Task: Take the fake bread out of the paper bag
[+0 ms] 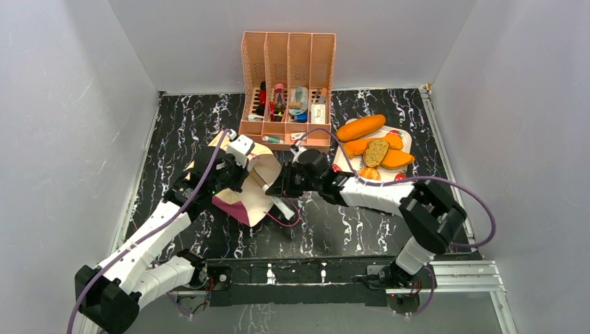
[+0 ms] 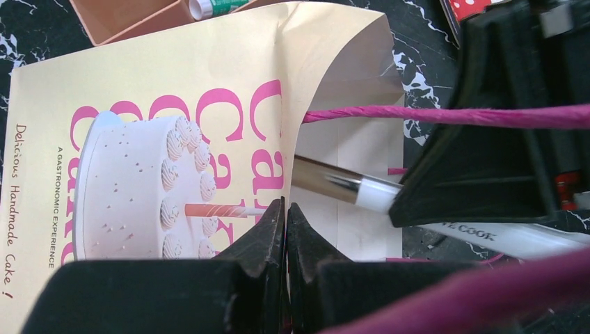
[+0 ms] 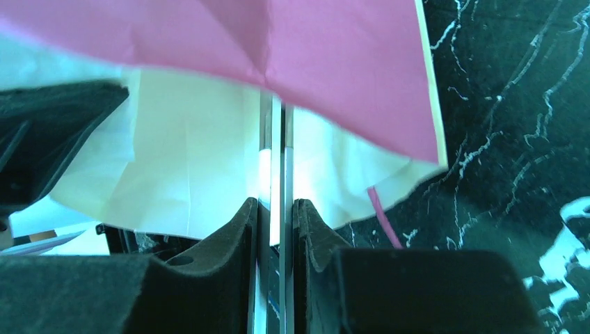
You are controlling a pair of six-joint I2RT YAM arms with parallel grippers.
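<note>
The cream-and-pink paper bag lies at the left middle, cake print up in the left wrist view. My left gripper is shut at the bag's mouth, apparently on its paper edge. My right gripper is shut on a long silver-and-white object with lettering ending in "COOK", which reaches into the bag. Pink cord handles stretch from the bag. I cannot make out bread inside it.
A peach divided organizer with small items stands behind the bag. A board with several bread-like pieces lies at the right. The front right table surface is clear.
</note>
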